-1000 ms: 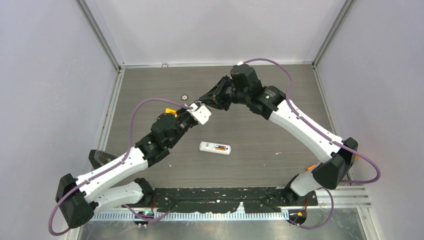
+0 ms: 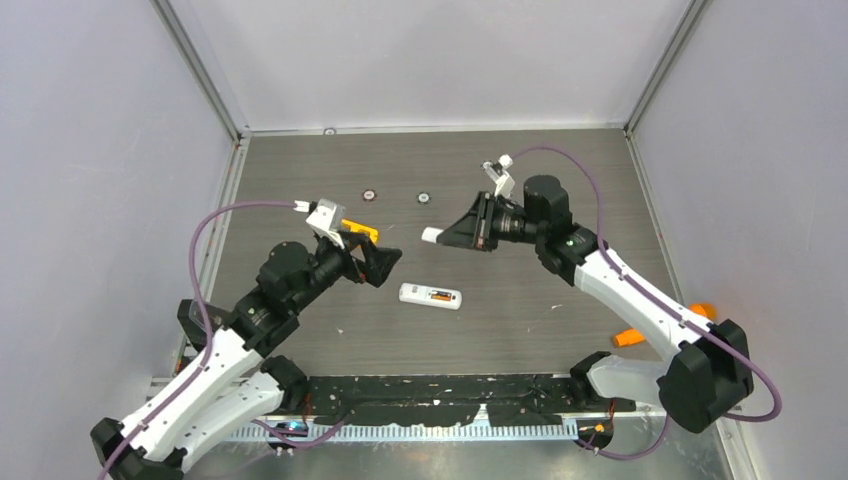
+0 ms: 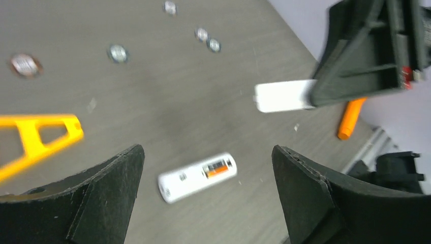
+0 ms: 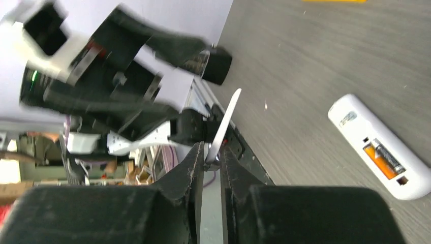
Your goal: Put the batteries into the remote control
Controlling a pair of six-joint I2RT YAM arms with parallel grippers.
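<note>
The remote control lies on the table with its compartment uncovered, an orange battery in it beside a dark or silver part. My right gripper has a thin white flat piece between its fingertips, held above the table to the upper right of the remote. My left gripper stands open with nothing between its fingers, left of the right one, over the table above the remote's left.
A yellow plastic piece lies behind the left gripper. Small round items sit toward the back of the table. An orange object is at the right edge. The front middle is clear.
The grippers, close together a second ago, have moved apart. The right one has shifted right and toward the front with the white piece; the left has turned and moved down and left.
</note>
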